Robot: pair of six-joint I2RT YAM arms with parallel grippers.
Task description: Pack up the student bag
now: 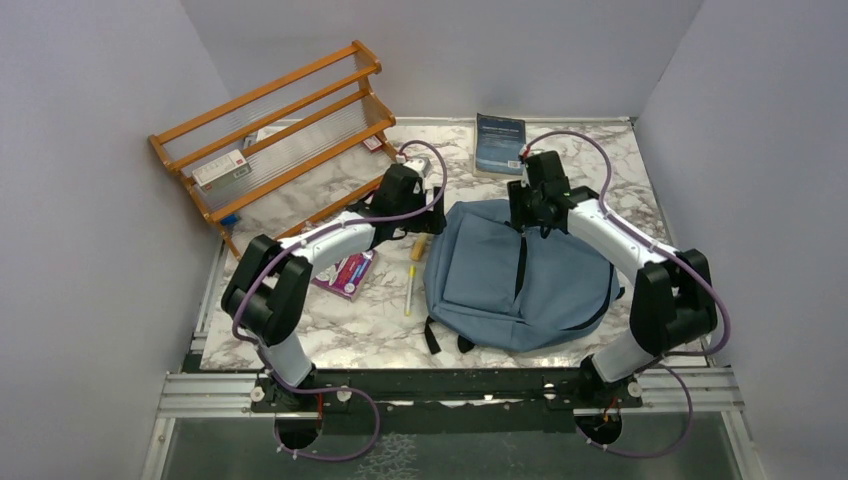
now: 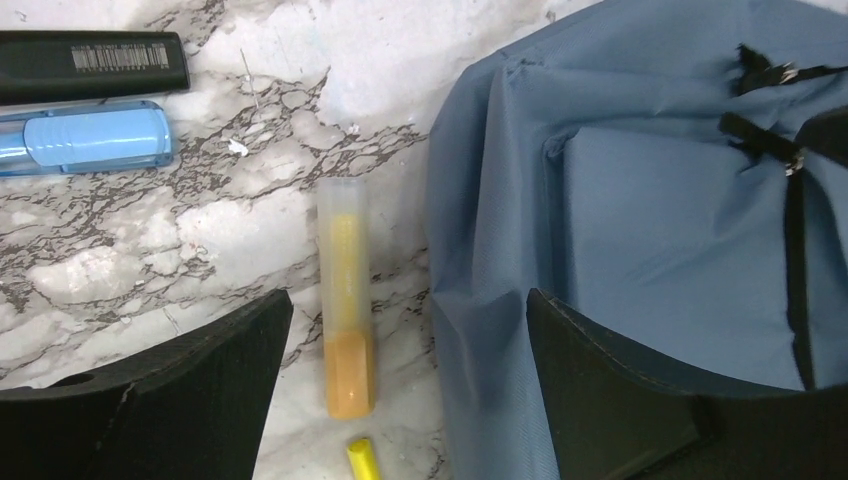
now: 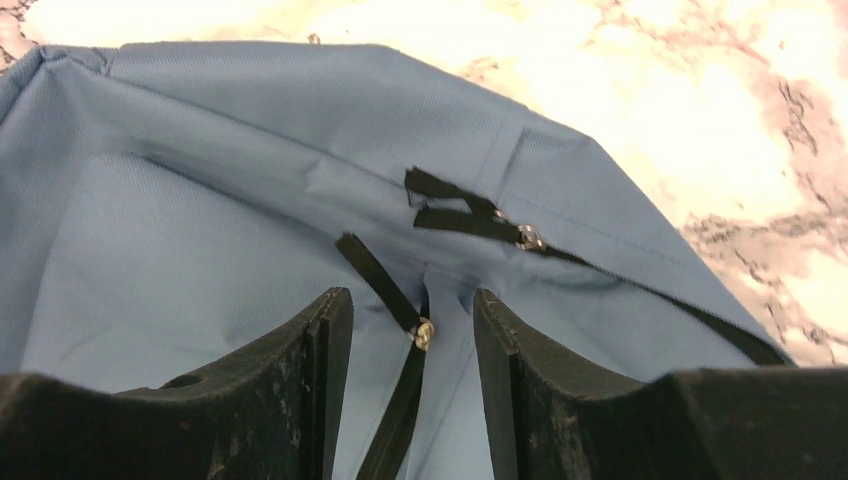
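A blue-grey bag [image 1: 480, 265] lies flat on the marble table, its black zipper pulls [image 3: 385, 285] showing in the right wrist view. Above the bag's upper part, my right gripper is open, with a pull below and between its fingers and not gripped. My left gripper is also open, above the bag's left edge. Under it an orange-capped glue stick [image 2: 347, 370] and the tip of a yellow pen [image 2: 363, 460] lie beside the bag. A blue marker [image 2: 95, 137] and a black marker [image 2: 90, 66] rest farther left.
A dark blue book [image 1: 500, 146] lies behind the bag. At the back left leans a wooden rack [image 1: 270, 145] with a white box [image 1: 221, 171]. A purple box [image 1: 348, 277] sits below my left arm. The table's right side is clear.
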